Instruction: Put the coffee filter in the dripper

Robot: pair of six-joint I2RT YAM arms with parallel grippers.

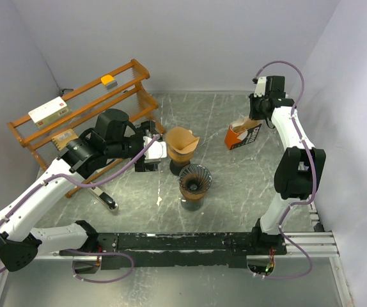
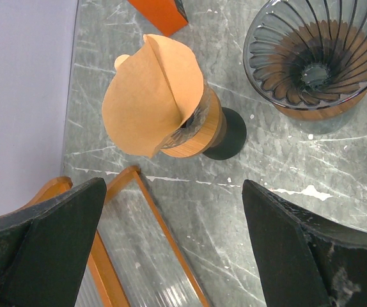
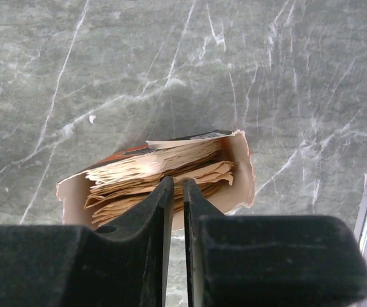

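An orange box of coffee filters (image 1: 238,137) stands at the back right; in the right wrist view, folded filters (image 3: 148,169) fill it. My right gripper is over it, its fingertips close together at the filters, a narrow gap between them; whether paper is between them I cannot tell. A brown filter (image 2: 145,99) sits in a dripper on a dark stand (image 1: 179,166). In front is an empty ribbed glass dripper (image 1: 195,179) with a wooden collar. My left gripper stands open with nothing between its fingers, near the filter-topped dripper.
A wooden rack (image 1: 81,112) with small boxes stands at the left. A knife-like tool (image 1: 103,197) lies at front left. The middle right of the table is clear; a wall borders the right side.
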